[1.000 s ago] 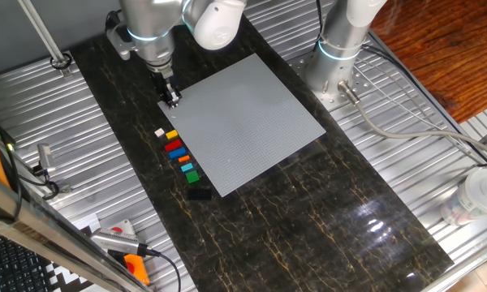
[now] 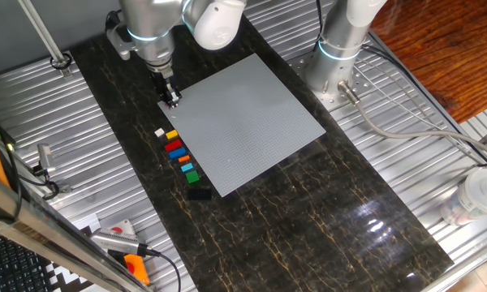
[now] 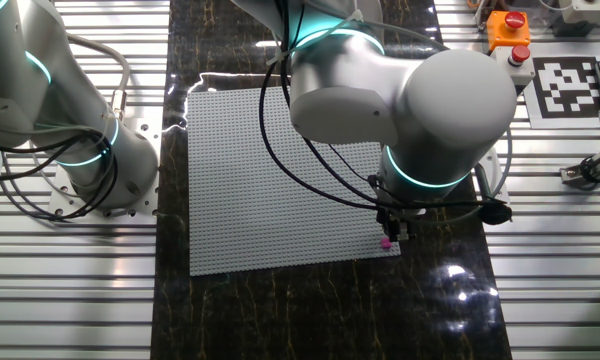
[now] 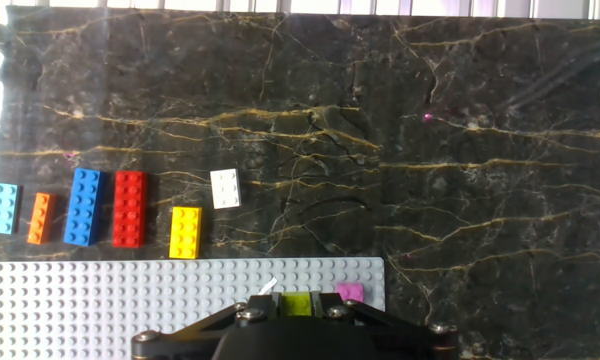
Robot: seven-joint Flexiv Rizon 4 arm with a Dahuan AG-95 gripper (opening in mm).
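Observation:
In the wrist view, a yellow-green brick point(image 4: 297, 303) shows between my fingertips, and my gripper is shut on it. The gripper is low over the edge of the grey baseplate point(image 4: 110, 310), close to one corner; whether the brick touches the studs cannot be made out. A pink brick point(image 4: 350, 291) sits on the plate near that corner, just right of my fingers. Exterior view 1 has the gripper point(image 2: 173, 102) at the plate's left corner. From the other side, exterior view 2 shows the pink brick point(image 3: 385, 243) beside the gripper point(image 3: 398, 234).
Loose bricks lie in a row beside the plate: white point(image 4: 225, 188), yellow point(image 4: 185, 232), red point(image 4: 129, 209), blue point(image 4: 82, 207), orange point(image 4: 40, 218), light blue point(image 4: 2, 208), then green point(image 2: 192, 176) and black point(image 2: 199, 195). The dark table point(image 2: 308, 219) beyond is clear.

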